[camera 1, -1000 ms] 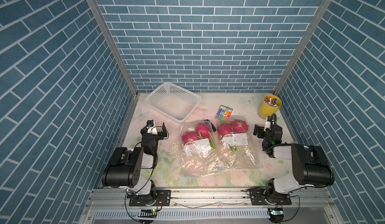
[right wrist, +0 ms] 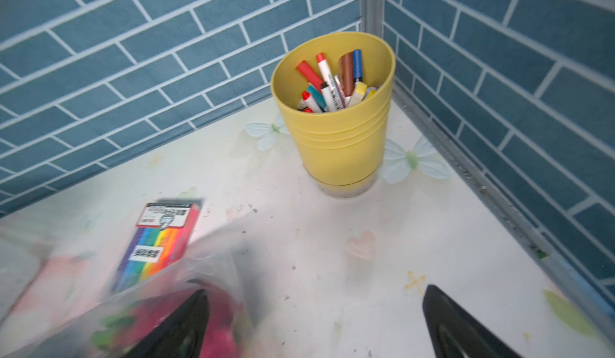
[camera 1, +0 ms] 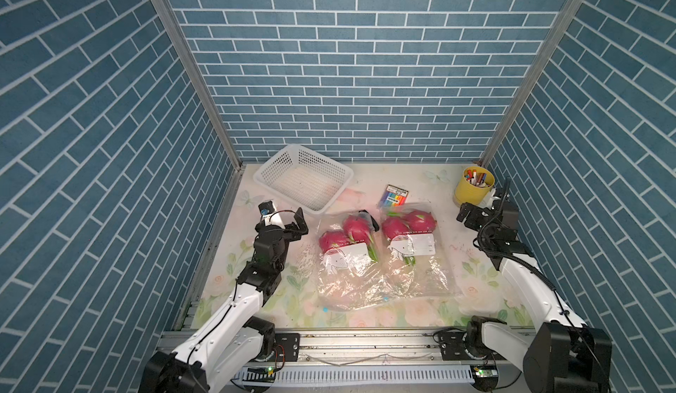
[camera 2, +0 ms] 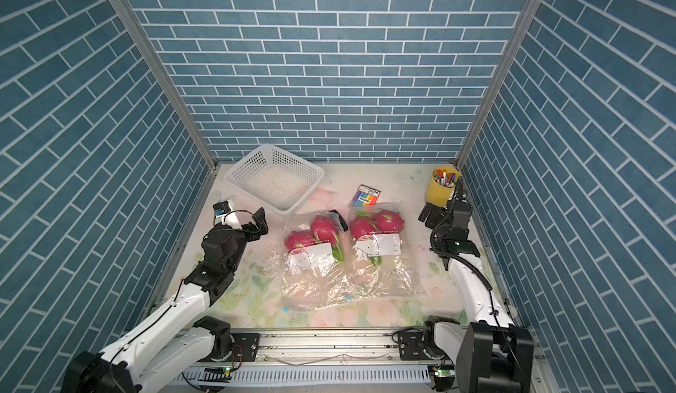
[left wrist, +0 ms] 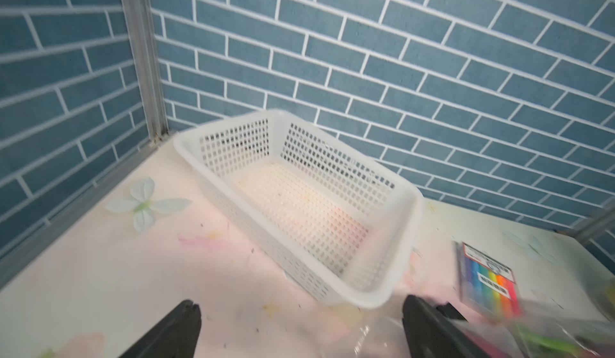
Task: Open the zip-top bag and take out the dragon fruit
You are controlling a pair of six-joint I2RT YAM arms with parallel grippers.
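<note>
Two clear zip top bags lie side by side on the table, the left bag [camera 1: 348,286] and the right bag [camera 1: 421,277]. Red dragon fruit [camera 1: 357,228] rest in the far end of the left one, and more dragon fruit [camera 1: 421,220] in the far end of the right one; each bag bears a white label. My left gripper is open, left of the bags and apart from them. Open too is my right gripper, to the right of the bags with bare table between its fingers. A small blue slider [camera 1: 386,299] shows at the near edge.
A white perforated basket [camera 1: 304,178] stands empty at the back left. Behind the bags lies a rainbow-coloured box [camera 1: 393,196]. A yellow bucket of markers [camera 1: 473,186] is at the back right, close beyond my right gripper.
Both arms have stretched out and lowered their elbows outward. The left gripper has shifted slightly right toward the bags; the right gripper has moved right. Bags and fruit are unmoved.
</note>
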